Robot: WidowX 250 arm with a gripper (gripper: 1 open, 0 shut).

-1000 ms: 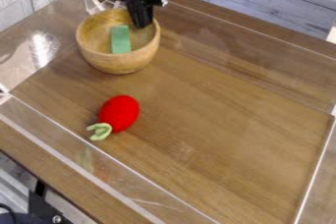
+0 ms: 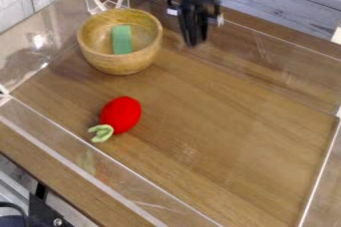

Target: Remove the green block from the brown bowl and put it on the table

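The green block (image 2: 122,39) stands inside the brown bowl (image 2: 122,63), leaning near its middle, with nothing gripping it. The bowl rests on the table at the upper left. To the right of the bowl, clear of its rim, is my dark gripper (image 2: 194,38), blurred and pointing down over the table. Its fingers are too smeared to show how far apart they are, and no object can be made out between them.
A red vegetable-like toy (image 2: 120,115) with a pale green tip lies below the bowl, at the lower left. The wooden table (image 2: 240,121) is bare across the middle and right. A raised rim borders its edges.
My gripper has moved from the bowl's back rim toward the right and somewhat nearer the camera. The green block, bowl and red toy look unmoved.
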